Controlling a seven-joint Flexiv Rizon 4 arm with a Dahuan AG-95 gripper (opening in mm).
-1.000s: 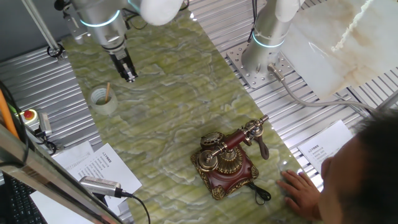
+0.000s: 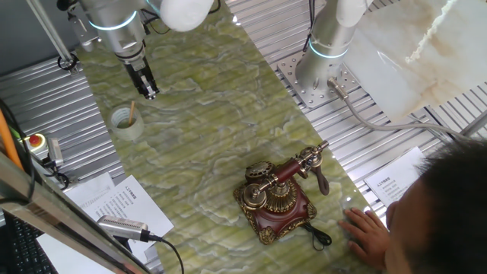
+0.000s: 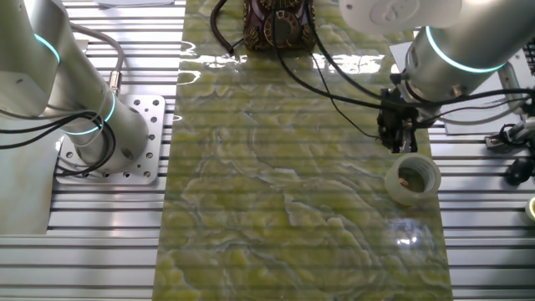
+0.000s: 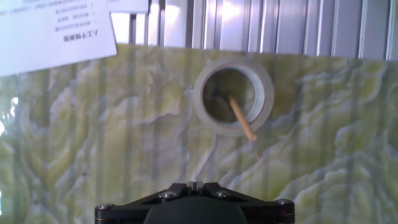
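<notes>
A roll of pale tape (image 2: pixel 126 130) rests on the green marbled mat, near its left edge in exterior view 1. Out of its hole leans a thin wooden stick (image 4: pixel 241 118), tilted over the rim in the wrist view. My gripper (image 2: pixel 151 96) hangs above the mat, a short way from the roll and apart from it. At the bottom of the wrist view the gripper's fingertips (image 4: pixel 191 186) meet, shut, and nothing shows between them. In exterior view 2 the roll (image 3: pixel 399 191) sits just below the gripper (image 3: pixel 396 146).
An ornate red and gold telephone (image 2: pixel 278 194) stands on the mat, its cord beside it. A person's hand (image 2: pixel 367 235) lies at the mat's edge. Paper sheets (image 4: pixel 56 31) lie beside the roll. Between the telephone and the gripper, the mat (image 2: pixel 205 114) is clear.
My gripper has shifted slightly left in exterior view 1, closer to the tape roll. Roll, stick and telephone have stayed put.
</notes>
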